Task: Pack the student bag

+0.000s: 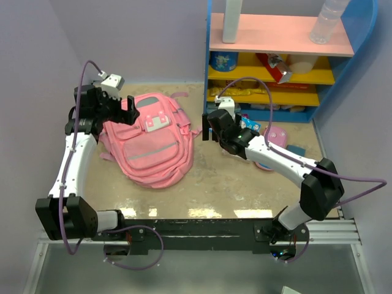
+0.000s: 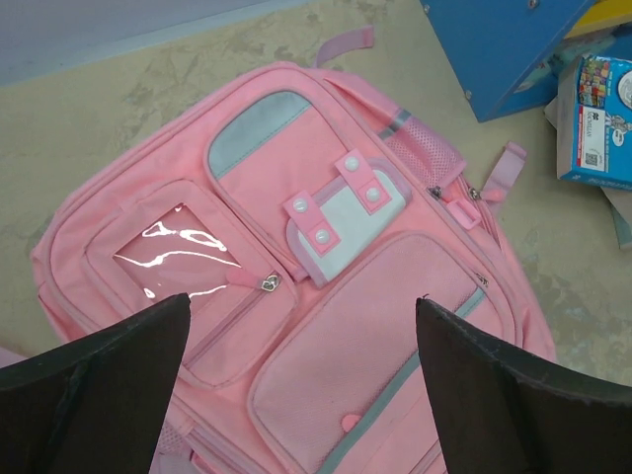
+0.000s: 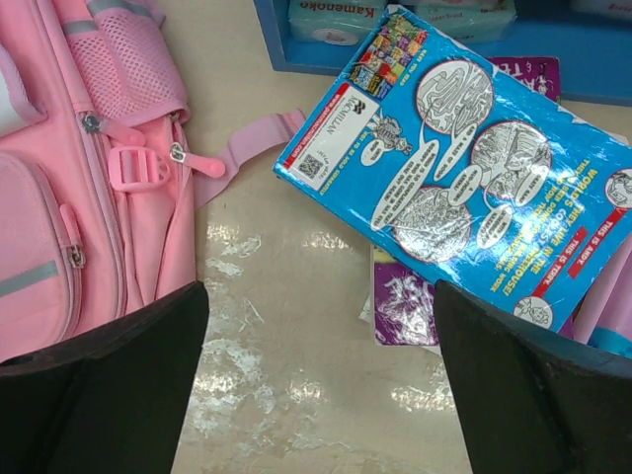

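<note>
The pink backpack (image 1: 147, 147) lies flat on the floor, front face up, its pockets closed. Over its upper part my left gripper (image 1: 127, 111) hangs open; in the left wrist view the bag (image 2: 326, 237) fills the space between and beyond its fingers. My right gripper (image 1: 210, 127) is open too, above bare floor between the bag and a pile of items. A blue printed book or pack (image 3: 464, 163) tops that pile, beyond the right fingers (image 3: 533, 385), with a purple patterned item (image 3: 403, 308) partly beneath it. Neither gripper holds anything.
A shelf unit with a blue frame (image 1: 364, 27) stands behind the pile, holding a clear bottle (image 1: 329, 21), a blue tub (image 1: 223, 60) and a red box (image 1: 275, 67). A pink item (image 1: 277, 136) lies right of the pile. Floor (image 1: 214, 184) in front is clear.
</note>
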